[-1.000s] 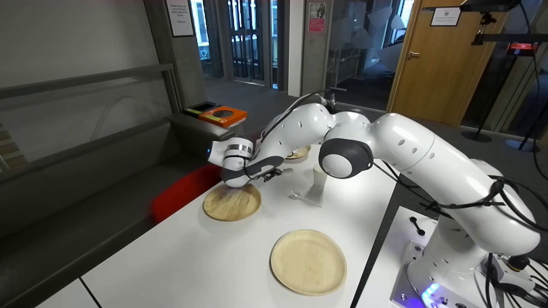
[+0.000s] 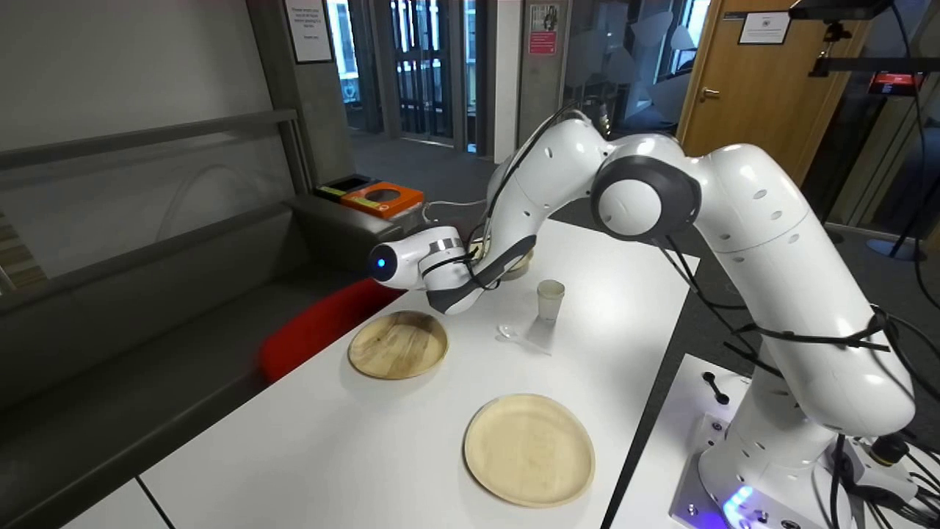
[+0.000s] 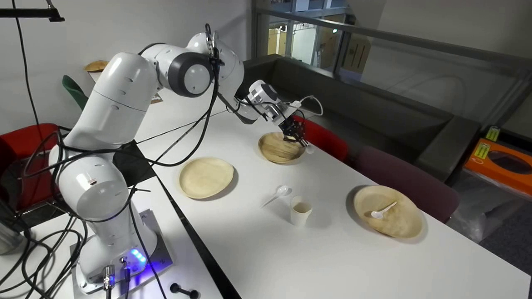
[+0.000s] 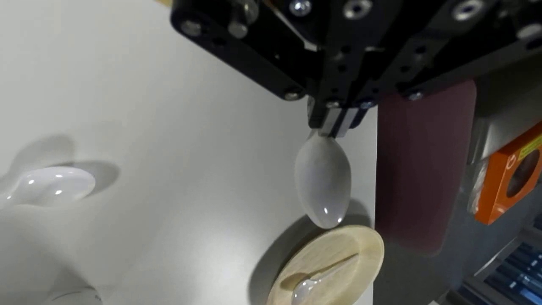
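A white plastic spoon (image 4: 323,178) sticks out from the fingertips of my gripper, its bowl pointing away from the fingers. The gripper is shut on its handle. In the second exterior view, my gripper (image 3: 303,142) hangs above the table by the far edge of a wooden bowl (image 3: 272,149), with the spoon's bowl (image 3: 310,149) just past it. The arm hides the gripper in the first exterior view. A second white spoon (image 3: 282,191) lies on the table near a paper cup (image 3: 300,211). Another spoon (image 3: 379,214) rests in a round wooden plate (image 3: 405,226).
A pale round plate (image 2: 529,450) stands near the arm's base side of the table, empty. Chairs, one red (image 2: 317,326), stand along the table's far edge, with a dark sofa (image 2: 176,353) behind. Much of the white tabletop is clear.
The arm has risen, its elbow higher than before. The gripper, visible low over the table a second ago, is now hidden behind the arm in the first exterior view.
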